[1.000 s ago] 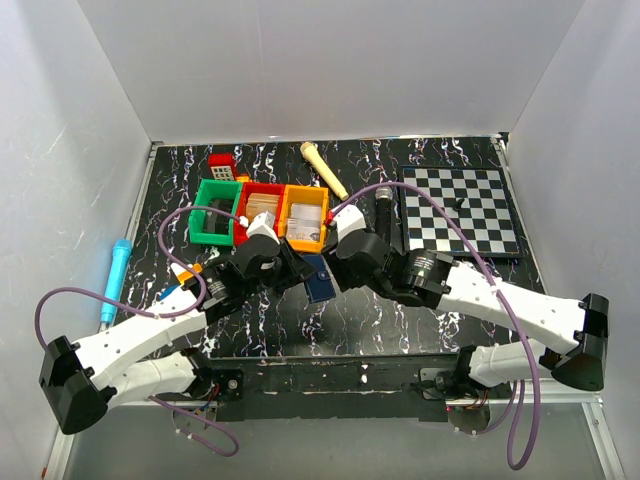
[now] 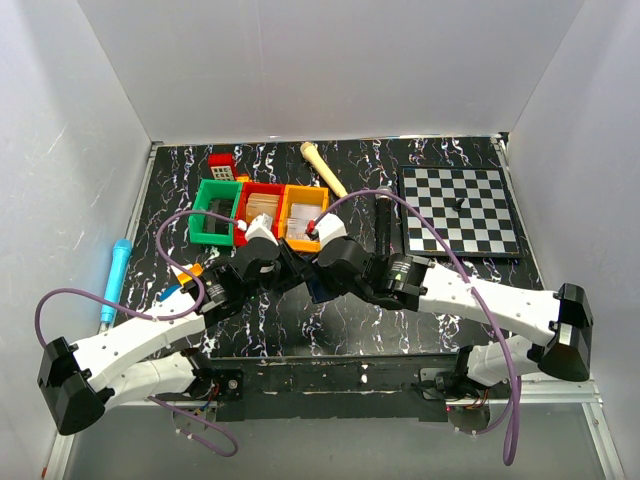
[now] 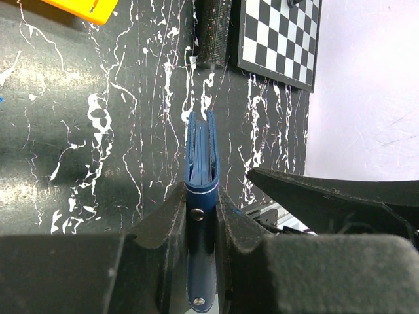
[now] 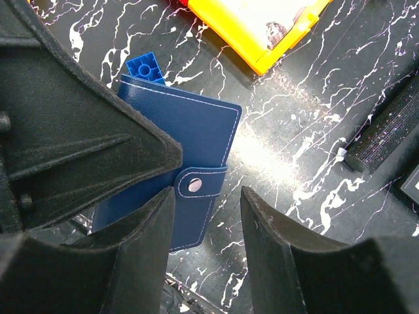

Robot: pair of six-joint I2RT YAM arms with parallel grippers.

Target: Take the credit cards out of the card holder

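The blue card holder (image 3: 201, 163) stands edge-on in my left gripper, which is shut on it. In the right wrist view the holder (image 4: 196, 131) shows its front, with a snap-button flap (image 4: 200, 183). My right gripper is part open beside that flap, one finger over the holder and the other off its edge. In the top view both grippers meet at the middle, largely hiding the holder (image 2: 322, 292). I cannot make out any cards inside it.
Green (image 2: 196, 208), red and yellow (image 2: 323, 196) bins stand behind. A dark cylinder (image 4: 386, 131) and the chessboard (image 2: 408, 182) lie to the right. A small blue brick (image 4: 144, 65) shows near the yellow bin. The table's front middle is clear.
My right gripper has moved left toward the holder and my left gripper, now covering more of the holder in the top view. The left arm has barely moved.
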